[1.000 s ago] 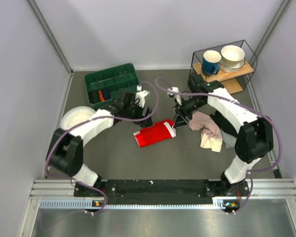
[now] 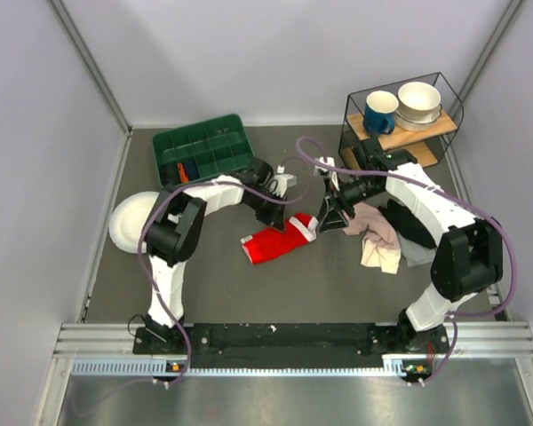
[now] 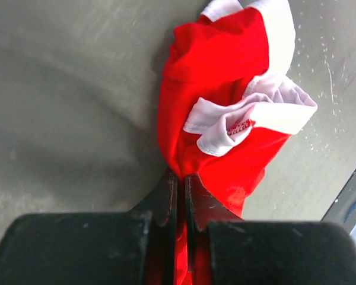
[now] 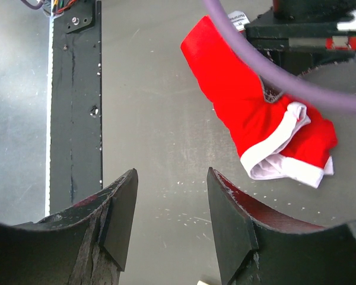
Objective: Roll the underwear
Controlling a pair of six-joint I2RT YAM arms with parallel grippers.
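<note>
The red underwear (image 2: 277, 243) lies folded into a long strip on the table, its white bands bunched at the right end. In the left wrist view the red cloth (image 3: 216, 65) runs up to the fingertips of my left gripper, which is shut on its upper edge. My right gripper stands open to the right of the strip, with only bare table between its fingers. From the right wrist view, the left gripper partly covers the far side of the underwear (image 4: 249, 107), and a purple cable crosses in front.
Several folded cloths, a pink one (image 2: 373, 232) in front, lie right of the right gripper. A green divided box (image 2: 240, 133) and a white plate (image 2: 133, 222) are at the left. A wire rack (image 2: 453, 111) with dishes stands back right. The table in front is clear.
The left arm swung right and its gripper went from open beside the cloth to shut on its edge. My right gripper shifted slightly right. The underwear's right end lies slightly differently.
</note>
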